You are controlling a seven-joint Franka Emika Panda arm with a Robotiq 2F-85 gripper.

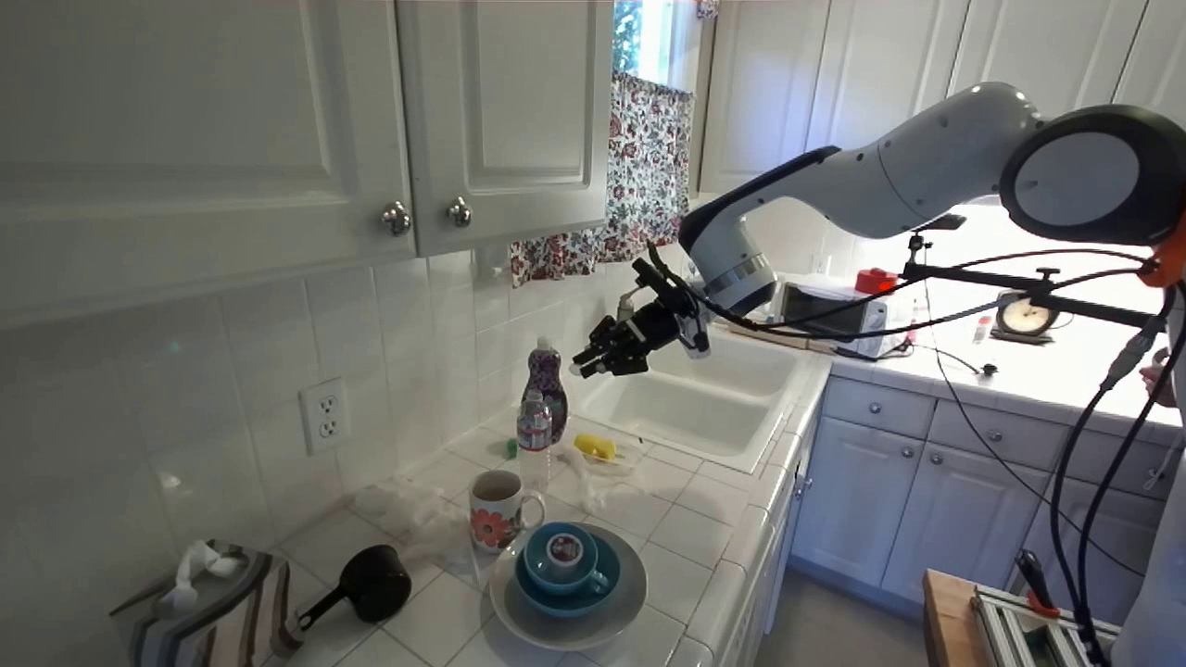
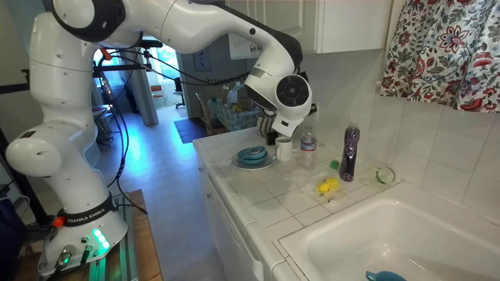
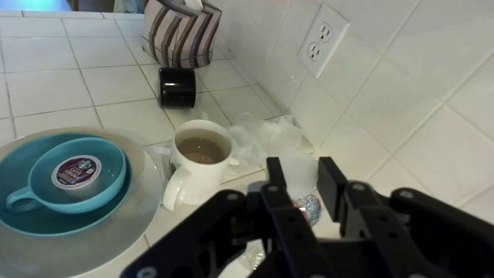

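Observation:
My gripper is shut on a small, pale white object, which shows between its fingertips; what it is I cannot tell. Exterior view 1 has the gripper up in the air, to the right of the purple soap bottle and above the counter near the sink. A clear water bottle stands in front of the soap. Beyond the fingers, the wrist view shows part of the bottle's label. In exterior view 2 the arm hides the gripper.
A floral mug with brown liquid stands beside a grey plate bearing a teal bowl, cup and pod. A black pot and striped tissue box lie farther left. A yellow item and clear plastic rest near the sink.

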